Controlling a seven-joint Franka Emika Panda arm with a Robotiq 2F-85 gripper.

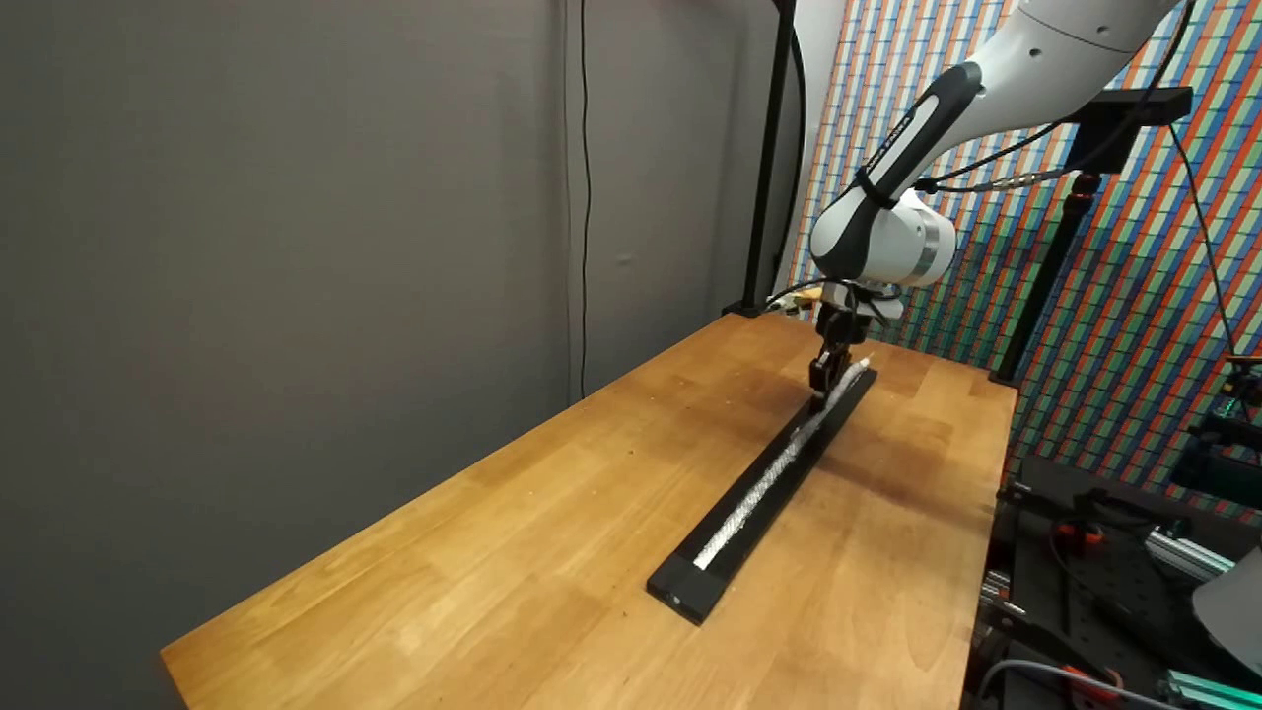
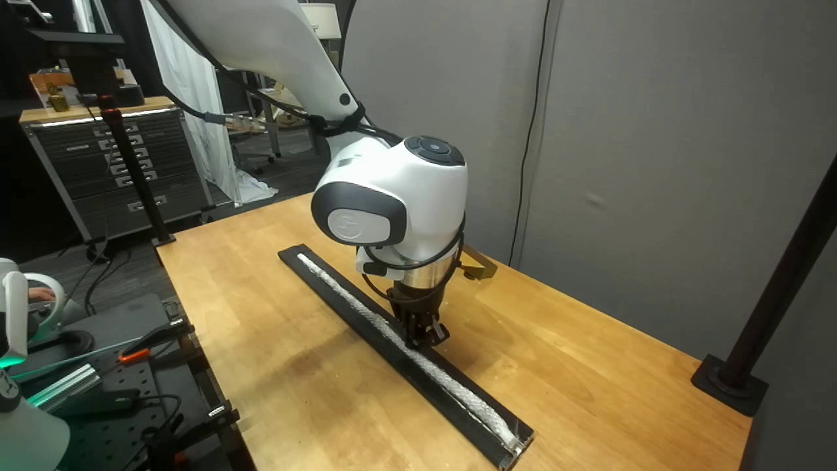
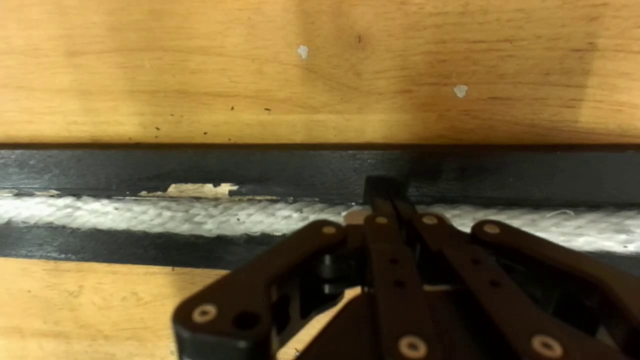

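Note:
A long black board (image 1: 680,581) lies on the wooden table, with a white braided rope (image 1: 757,490) running along its length. In exterior view 2 the rope (image 2: 357,305) stretches on both sides of my gripper (image 2: 424,343), which points down at the board. The wrist view has my gripper shut, its fingertips together over the black strip at the rope's upper edge. Nothing shows between the fingers. Part of the rope (image 3: 240,216) is hidden beneath the gripper; whether the tips touch it, I cannot tell.
The wooden table (image 1: 497,556) is clear on both sides of the board. A black post (image 2: 745,337) stands at a table corner, and a grey wall panel (image 2: 667,196) rises behind the far edge. Beside the table sits a dark cart with tools (image 2: 102,392).

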